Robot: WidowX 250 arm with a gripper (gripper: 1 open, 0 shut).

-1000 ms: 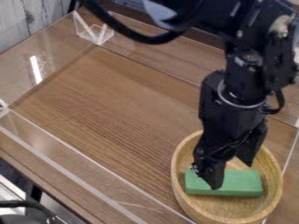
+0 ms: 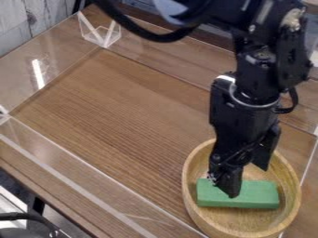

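My black gripper [image 2: 230,167] reaches down from the top right into a round wooden bowl [image 2: 199,209] at the lower right, its fingers open. A green rectangular block [image 2: 248,195] lies in the bowl just below the fingertips, partly behind them.
A bare wooden table [image 2: 93,121] fills the left and middle, with free room there. A clear plastic piece [image 2: 103,28] stands at the back left. A dark cable runs at the bottom left corner.
The gripper has risen slightly, so its fingertips sit a little higher over the green block. The bowl and block have stayed in place.
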